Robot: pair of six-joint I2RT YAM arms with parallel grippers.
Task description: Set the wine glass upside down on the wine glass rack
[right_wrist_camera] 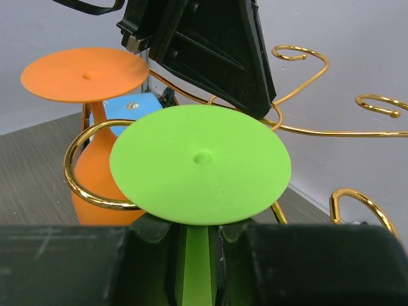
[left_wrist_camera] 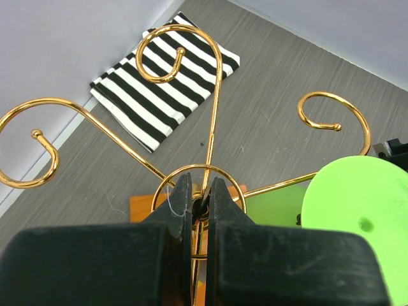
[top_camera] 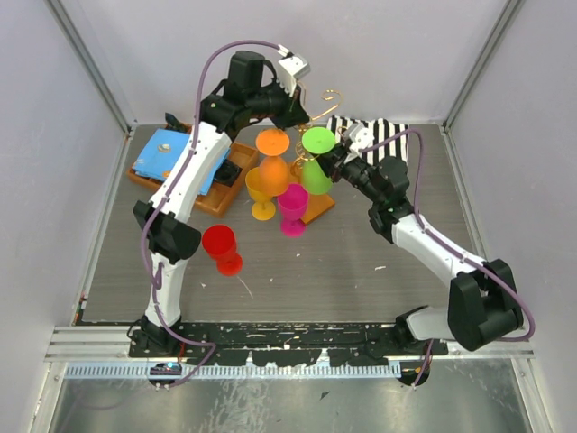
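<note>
The green wine glass is upside down at the gold rack, foot up and bowl below. In the right wrist view its foot hides part of the rack and the upper stem. My right gripper is slightly open, with its fingers on either side of the green stem. Whether the stem sits fully inside a rack hook cannot be told. My left gripper is shut on the rack's centre post, at the small top ring.
An orange glass hangs upside down on the rack beside the green one. Yellow, magenta and red glasses stand on the table. A wooden tray lies left, a striped cloth behind.
</note>
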